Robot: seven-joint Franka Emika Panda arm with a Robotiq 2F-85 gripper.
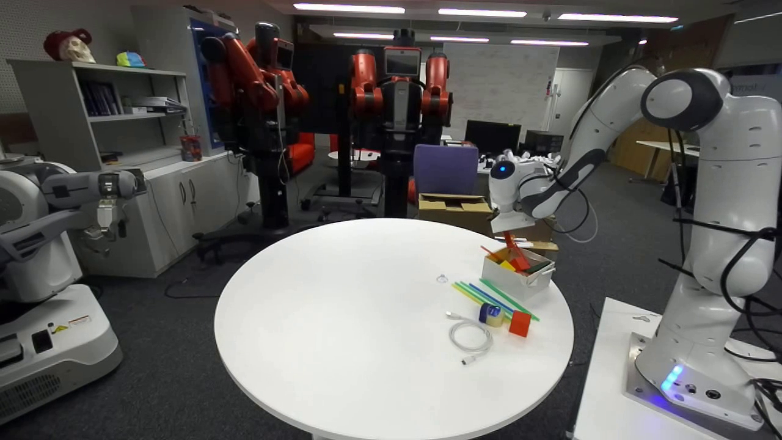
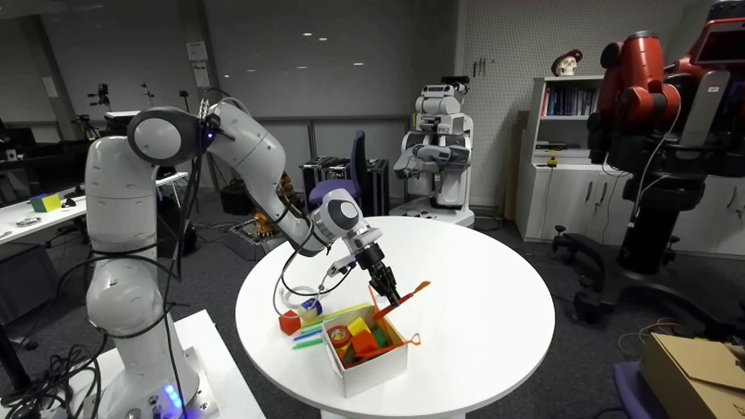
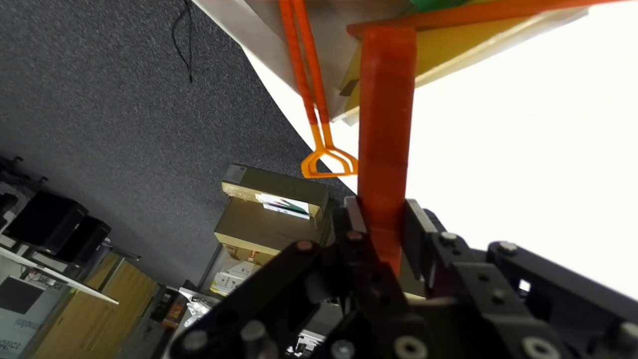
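A flat red bar [image 3: 386, 125] runs between the fingertips of my gripper, which is shut on it. In the wrist view its far end reaches over the rim of the box. The second exterior view has the gripper [image 2: 394, 300] tilted above the far edge of the white box [image 2: 373, 375], with the red bar [image 2: 412, 293] slanting across its tips and sticking out with an orange end. Inside the box lie a red tape roll [image 2: 339, 336], a yellow block [image 2: 358, 326], a red block [image 2: 364, 342] and green pieces. The first exterior view mostly hides the fingers.
An orange-handled tool [image 3: 329, 161] juts over the box's rim. Beside the box lie several coloured sticks [image 1: 487, 297], a small yellowish jar with a blue lid [image 1: 492, 315], a red cube [image 1: 520, 323] and a coiled white cable [image 1: 470, 337]. Most of the round table [image 1: 344, 315] is clear.
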